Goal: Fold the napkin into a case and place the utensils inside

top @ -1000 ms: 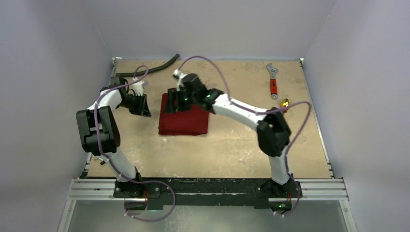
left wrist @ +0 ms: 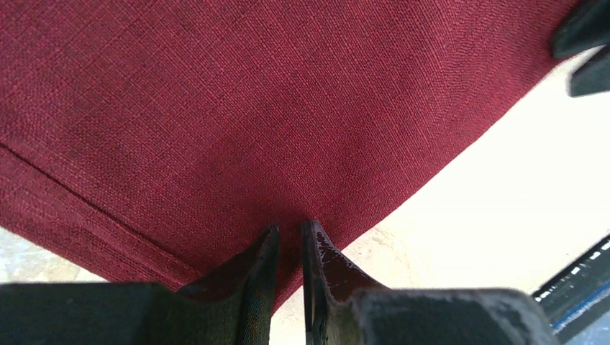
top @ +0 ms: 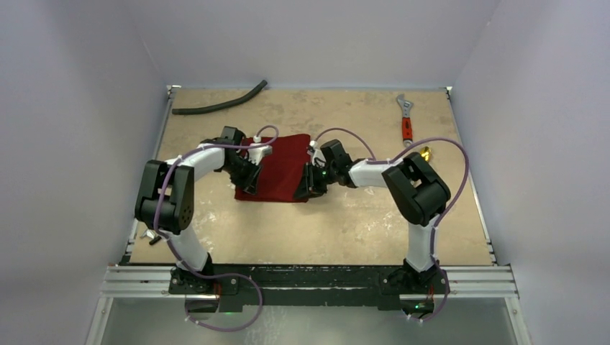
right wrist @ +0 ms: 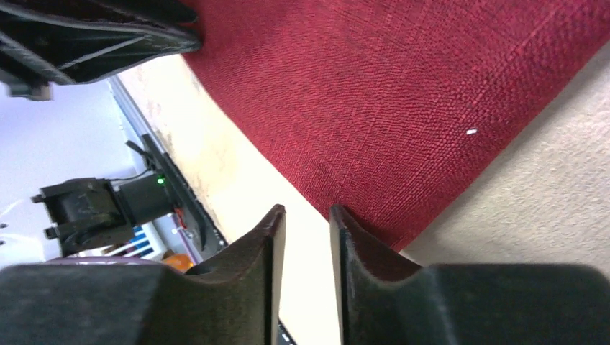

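Observation:
The dark red napkin lies as a folded rectangle mid-table. My left gripper is over its near-left corner; in the left wrist view its fingers are close together at that corner, with only a narrow gap. My right gripper is at the near-right corner; in the right wrist view its fingers stand part open above the corner. I cannot tell that either holds cloth. A gold utensil lies at the right, partly behind the right arm.
An adjustable wrench lies at the back right, a dark tube along the back left. A small metal tool is at the front left. The front middle of the table is clear.

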